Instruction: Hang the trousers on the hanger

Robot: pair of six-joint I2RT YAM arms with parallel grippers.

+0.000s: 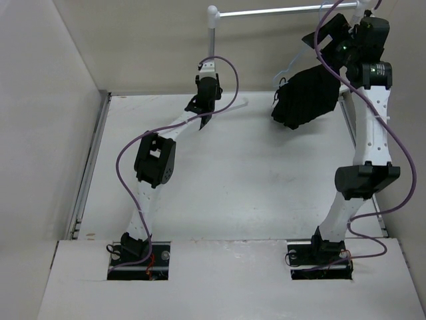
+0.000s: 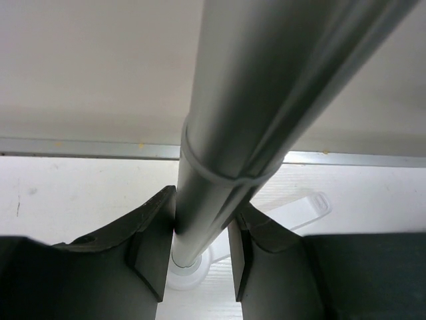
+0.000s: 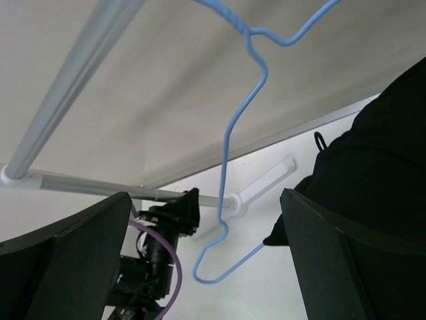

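Note:
Black trousers (image 1: 306, 97) hang in a bunch at the right of the top view, and a pale blue hanger (image 1: 287, 69) shows at their left. In the right wrist view the hanger (image 3: 227, 137) runs down past the trousers (image 3: 379, 170); its lower bar disappears at the cloth. My right gripper stands open near them, its fingers (image 3: 333, 243) wide apart and gripping nothing. At the rack's left side, my left gripper is shut on the grey upright post (image 2: 216, 153). How the cloth lies over the hanger's far part is hidden.
The rack's white top rail (image 1: 286, 11) crosses above both arms. A white rack foot (image 1: 231, 107) rests on the table (image 1: 233, 180), whose middle is clear. Purple cables loop along both arms, one (image 1: 399, 143) bowing out at the right.

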